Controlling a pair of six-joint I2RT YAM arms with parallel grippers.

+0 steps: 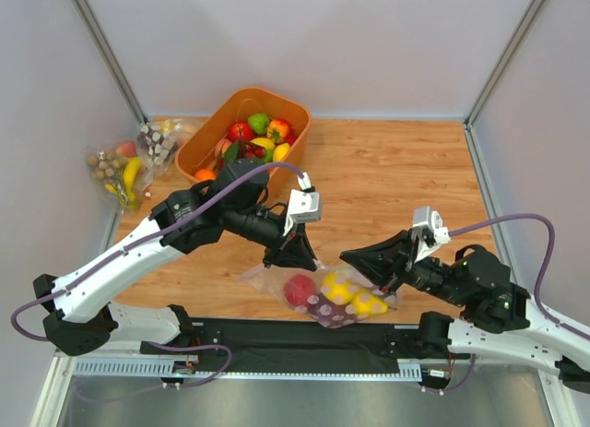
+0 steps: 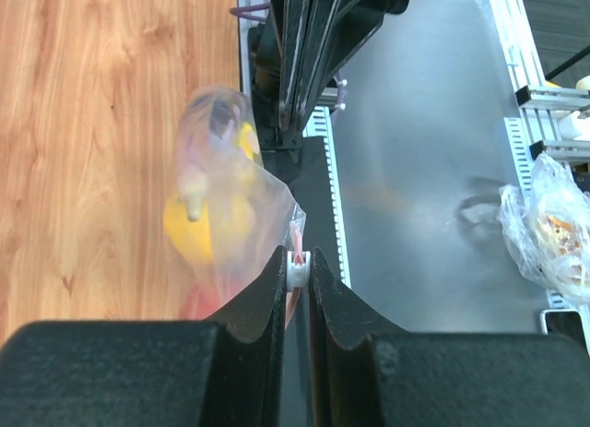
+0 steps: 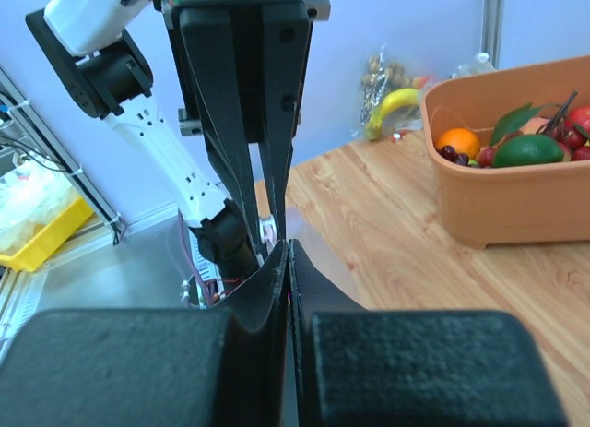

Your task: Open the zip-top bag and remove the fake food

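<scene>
A clear zip top bag (image 1: 323, 302) with white dots lies at the table's front edge, a red fruit (image 1: 300, 290) and yellow fruits (image 1: 368, 303) inside it. My left gripper is shut on the bag's top edge, with a small white slider-like piece (image 2: 297, 276) and a pink strip between its fingertips. Just to the right, in the top view, my right gripper (image 1: 344, 256) hangs over the bag, apart from the left one. Its fingertips (image 3: 282, 256) meet with nothing between them. How far the zip is parted cannot be told.
An orange bin (image 1: 212, 141) of fake produce stands at the back left. Beside it lie two more filled bags, one with a banana (image 1: 132, 173) and one with dark and pale pieces (image 1: 159, 146). The table's back right is bare wood.
</scene>
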